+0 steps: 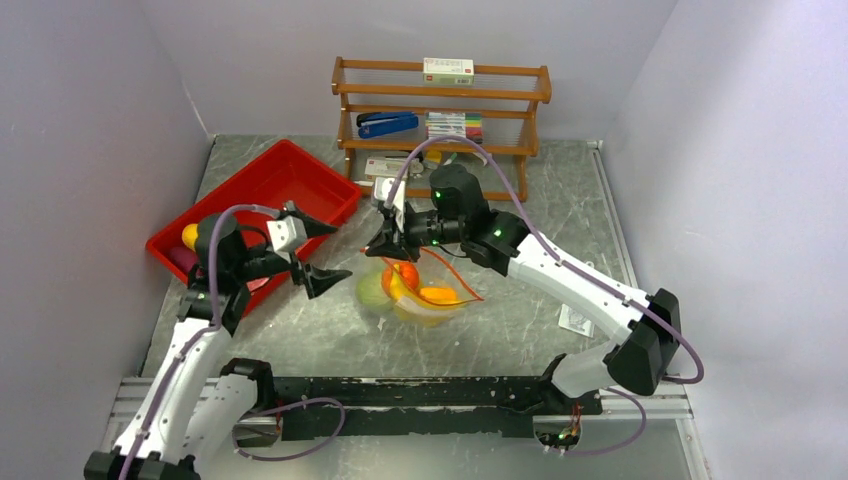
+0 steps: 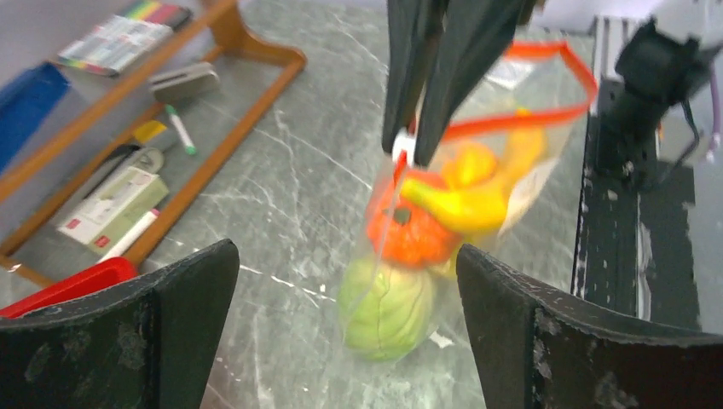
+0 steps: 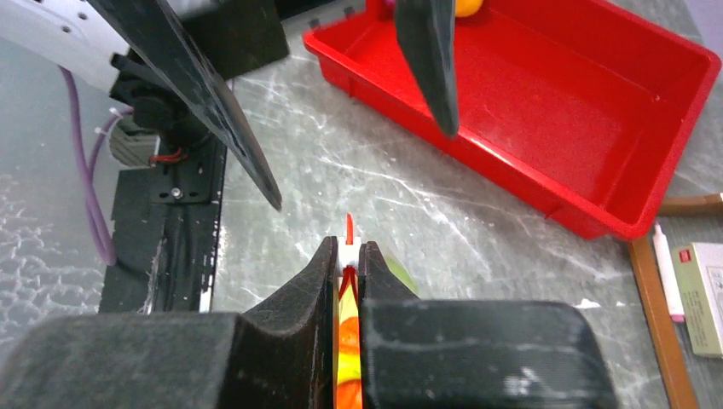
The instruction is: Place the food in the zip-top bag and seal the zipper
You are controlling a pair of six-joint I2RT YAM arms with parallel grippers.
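Note:
The clear zip bag (image 1: 420,310), with its red-orange zipper, stands mid-table holding a green round food (image 2: 385,313), an orange-red one (image 2: 413,230) and yellow pieces (image 2: 469,206). Its mouth gapes at the side away from the pinched end. My right gripper is shut on a corner of the bag, where the white slider sits on the red zipper between the fingertips. To the bag's left, apart from it, my left gripper (image 1: 338,252) stands wide open with nothing between its fingers.
A red bin (image 1: 290,160) with a yellow food (image 1: 190,236) and a dark purplish one (image 1: 180,257) inside lies behind the left arm. At the back stands a wooden rack (image 1: 440,95) with boxes and a blue stapler (image 1: 388,124). Right of the bag, the table is mostly clear.

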